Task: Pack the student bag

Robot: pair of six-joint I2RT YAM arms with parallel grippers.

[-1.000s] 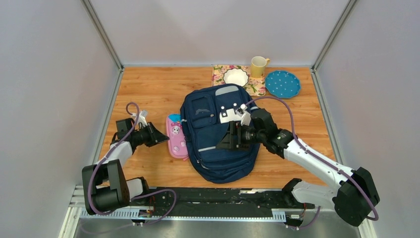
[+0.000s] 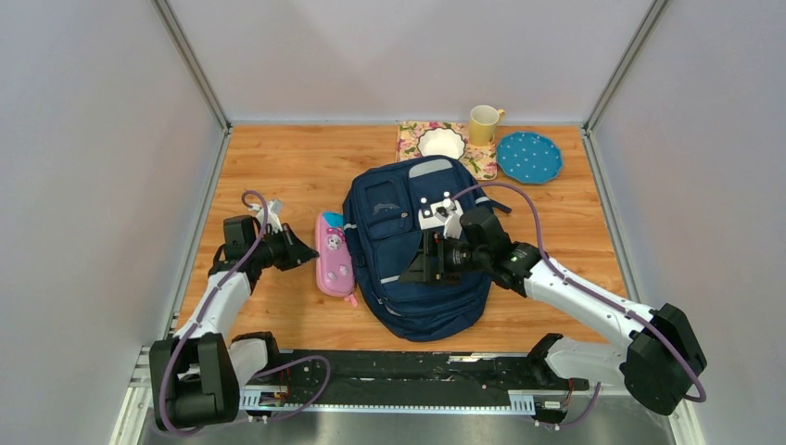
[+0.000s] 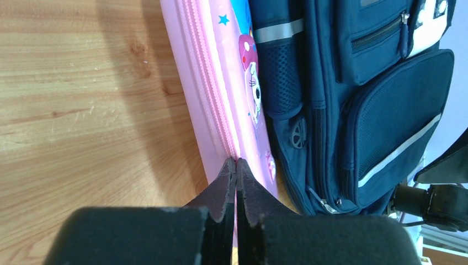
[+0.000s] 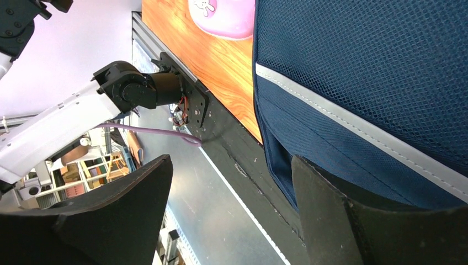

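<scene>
The navy backpack lies flat on the table's middle. Along its left side rests a pink pencil case with a cartoon face and a zip. My left gripper is at the case's left edge. In the left wrist view its fingertips meet, with nothing between them, and the pink case is beyond them, at the zip side. Over the backpack's lower right, my right gripper has its fingers wide apart. Fabric of the backpack shows past its fingers, none of it gripped.
At the back right, a floral mat carries a white scalloped dish and a yellow mug. A blue dotted plate sits beside it. Bare wood lies left of the backpack.
The backpack has shifted slightly right, and the right arm a little left. The pencil case went slightly right.
</scene>
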